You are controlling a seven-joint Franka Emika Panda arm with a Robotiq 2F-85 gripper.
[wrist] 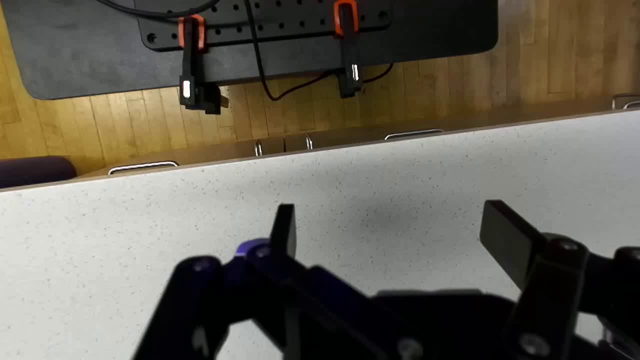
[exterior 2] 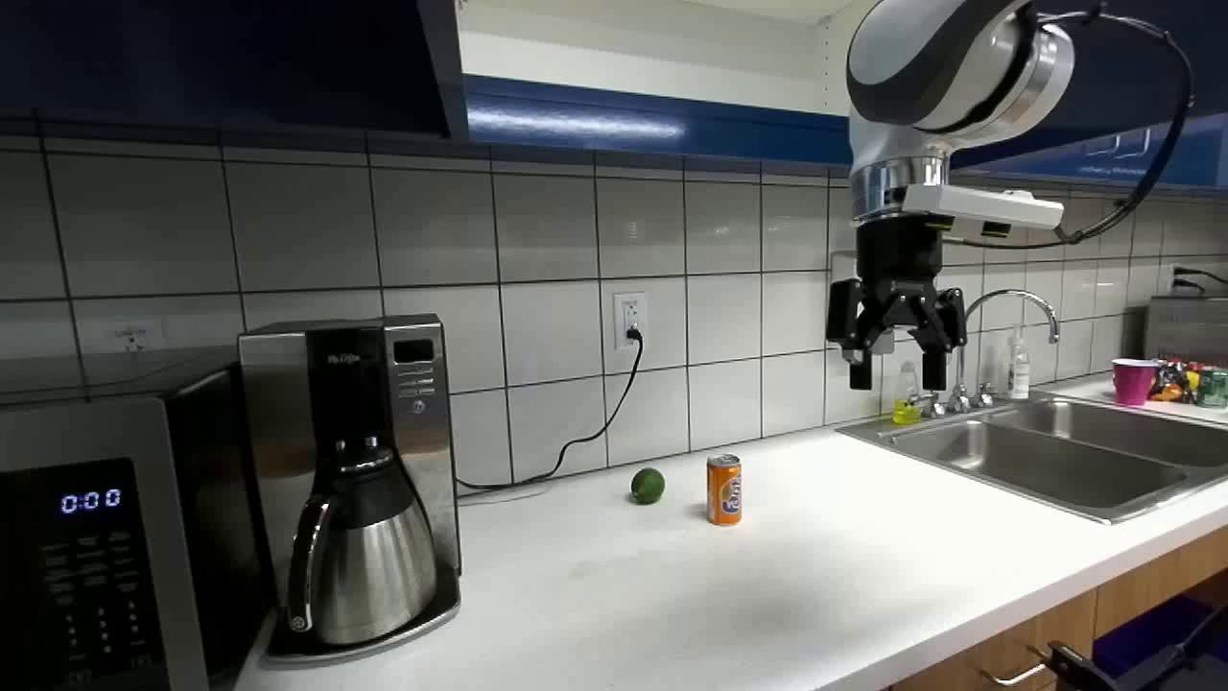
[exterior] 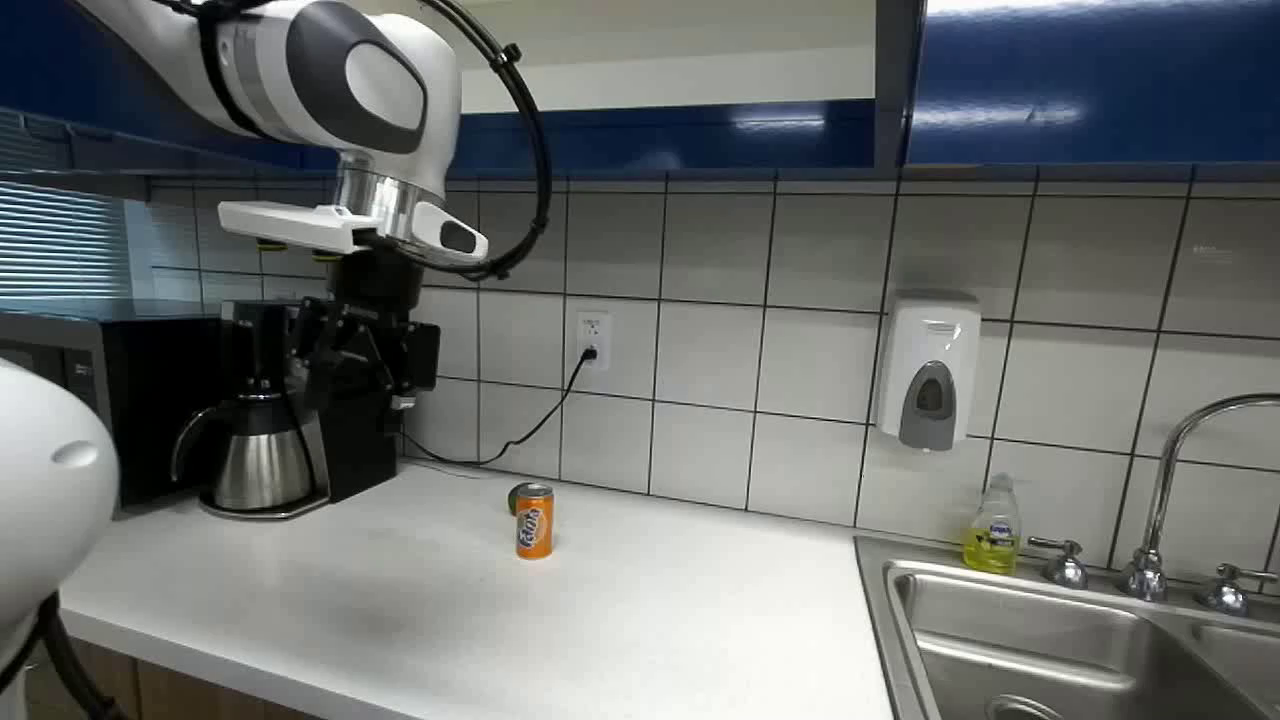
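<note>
An orange Fanta can (exterior: 535, 523) stands upright on the white counter (exterior: 672, 612). Close to it lies a round green fruit (exterior 2: 647, 486), mostly hidden behind the can in exterior view 1 but fully visible, left of the can (exterior 2: 724, 491), in exterior view 2. High above the counter hangs my gripper (exterior 2: 900, 378), pointing down and well apart from both. Its fingers (wrist: 507, 243) are spread wide in the wrist view, with only bare countertop (wrist: 384, 210) below and nothing between them.
A coffee maker (exterior 2: 351, 484) and microwave (exterior 2: 104, 541) occupy one end of the counter. Toward the other are the sink (exterior: 1032, 648), faucet (exterior: 1170, 480) and yellow soap bottle (exterior: 993, 528). Blue cabinets (exterior: 672, 138) hang overhead. A power cord (exterior 2: 576, 441) runs along the wall. Mid-counter is clear except for the can and the fruit.
</note>
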